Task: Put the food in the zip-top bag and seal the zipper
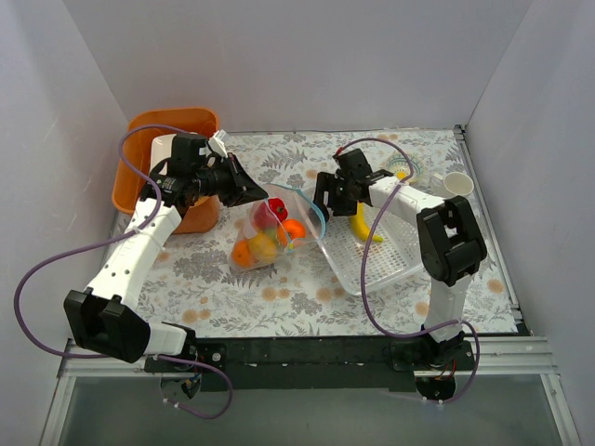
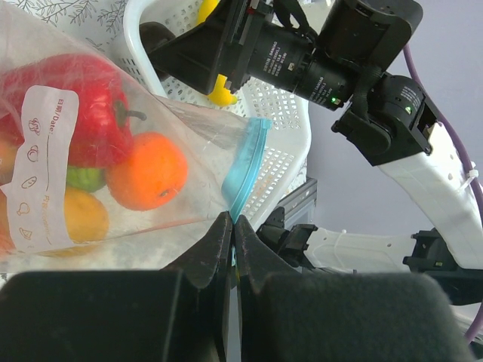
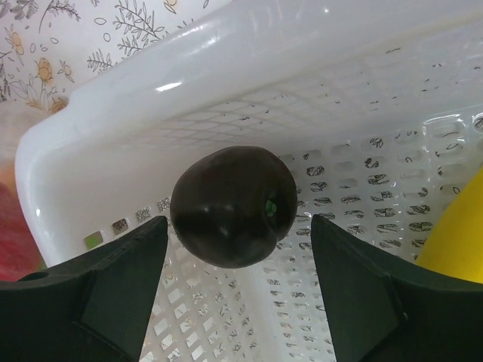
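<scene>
The clear zip bag (image 1: pixel 270 243) holds several fruits and vegetables, among them a red pepper (image 2: pixel 90 105) and an orange (image 2: pixel 147 172). My left gripper is shut at the bag's blue-edged mouth; whether bag film is between its fingertips is unclear. A dark round vegetable (image 3: pixel 232 204) lies in the white perforated basket (image 1: pixel 390 255). My right gripper is open around it from above, fingers apart on either side. A yellow banana (image 1: pixel 365 229) lies beside it in the basket.
An orange bin (image 1: pixel 197 219) stands at back left behind the left arm. A white mug (image 1: pixel 457 185) and a patterned bowl sit at back right. Walls close in on both sides; the patterned mat is free in front of the bag.
</scene>
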